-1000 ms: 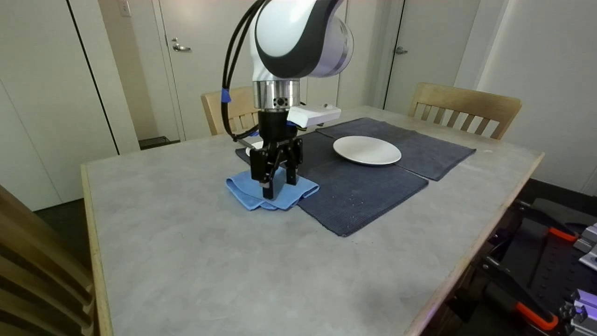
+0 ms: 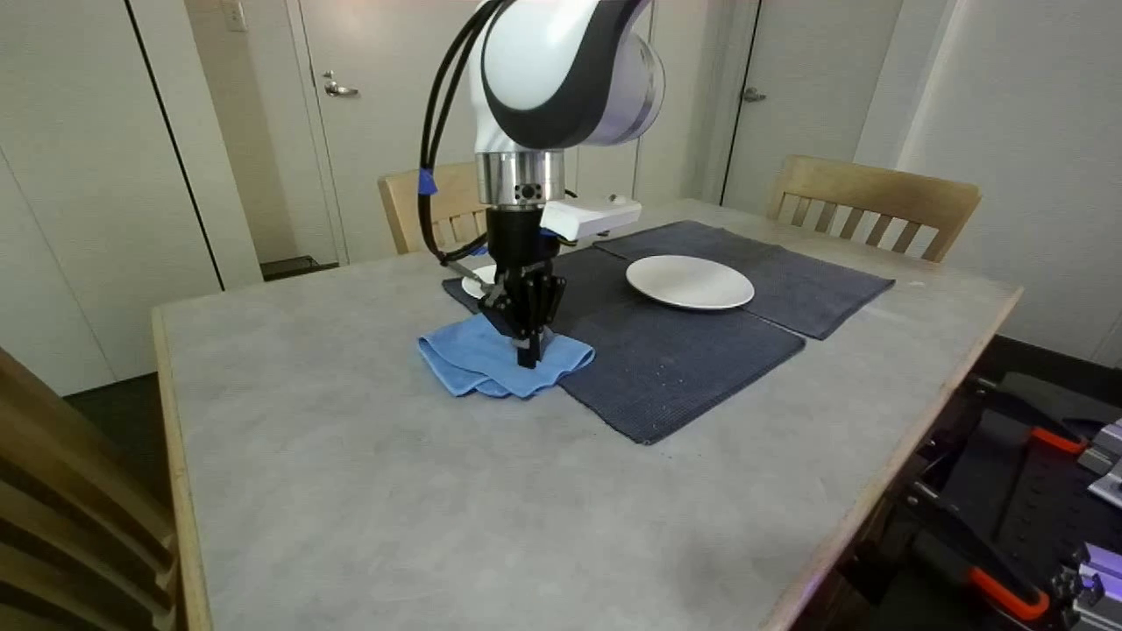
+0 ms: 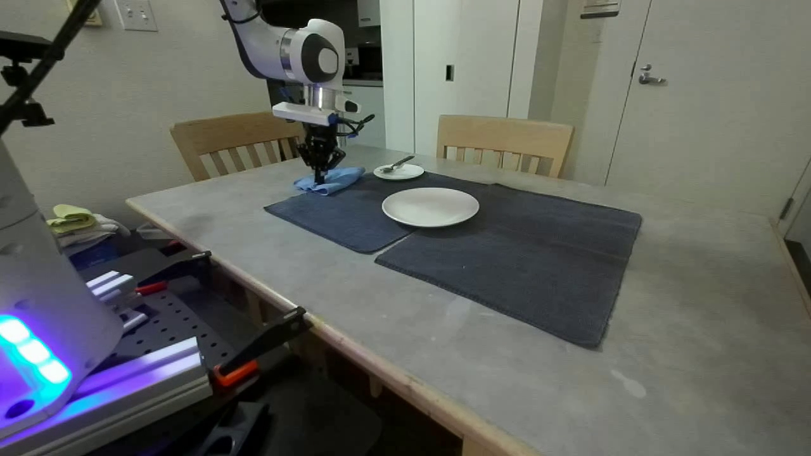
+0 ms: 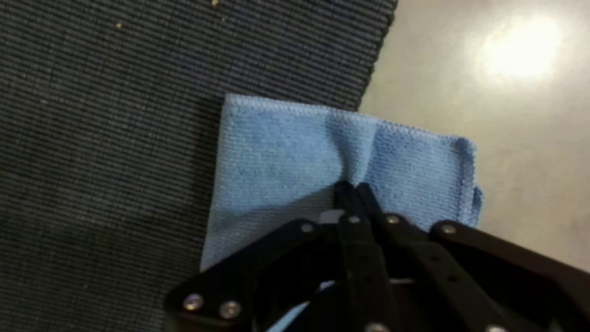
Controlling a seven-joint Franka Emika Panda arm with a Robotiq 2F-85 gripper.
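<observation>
A folded blue cloth [image 2: 479, 352] lies flat, partly on the grey table and partly over a dark placemat's corner. My gripper [image 2: 532, 356] points straight down onto it, fingers together. From close up in the wrist view, a crease in the cloth [image 4: 276, 144] runs into the tips of the gripper, so a thin fold appears pinched there. The cloth's part beneath the gripper body is hidden. Exterior view 2 has the gripper [image 3: 320, 179] low on the cloth [image 3: 342, 177] at the table's far end.
Dark placemats [image 3: 524, 258] cover the table's middle, with a large white plate [image 3: 430, 206] on them. A small white plate [image 3: 408, 171] carrying a utensil [image 3: 401, 163] stands close to the arm. The table [image 2: 421, 505] is bare toward exterior view 1.
My gripper's fingers have come together from wide apart. The cloth has shifted slightly left in exterior view 1 and is creased at the fingertips. The plates have not moved.
</observation>
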